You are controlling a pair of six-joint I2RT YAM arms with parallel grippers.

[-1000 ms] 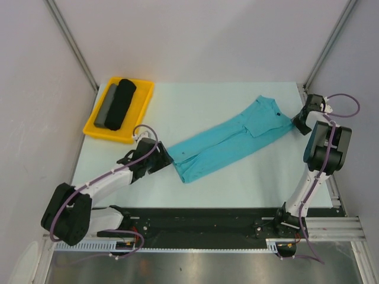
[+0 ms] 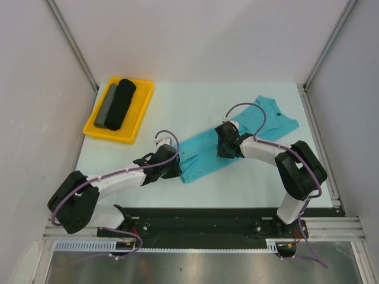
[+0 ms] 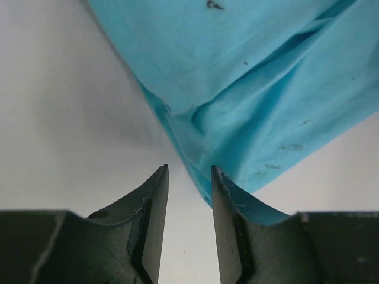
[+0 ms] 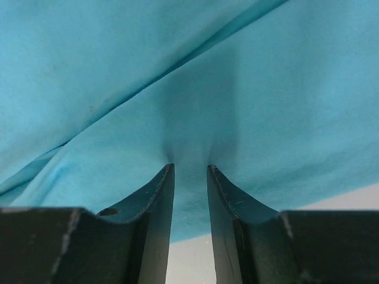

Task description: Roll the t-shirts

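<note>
A teal t-shirt [image 2: 219,167] lies folded into a long strip, running diagonally over the white table from the lower middle to the upper right. Its wider end [image 2: 272,118] sits at the far right. My left gripper is part open above the strip's lower left end, with a corner of the cloth [image 3: 204,183] showing beyond the gap between its fingers. Over the middle of the strip hangs my right gripper, also part open, and the flat teal cloth [image 4: 195,112] fills most of its view. Neither gripper has cloth gripped between its fingers.
A yellow tray [image 2: 140,112] stands at the back left, holding a black roll [image 2: 120,104] and a grey roll [image 2: 105,105]. Bare table [image 2: 189,103] lies behind the strip and in front of it at the right.
My right arm has swung far left, from the table's right edge to above the strip's middle. My left gripper has moved slightly right and toward the front. The shirt looks unmoved.
</note>
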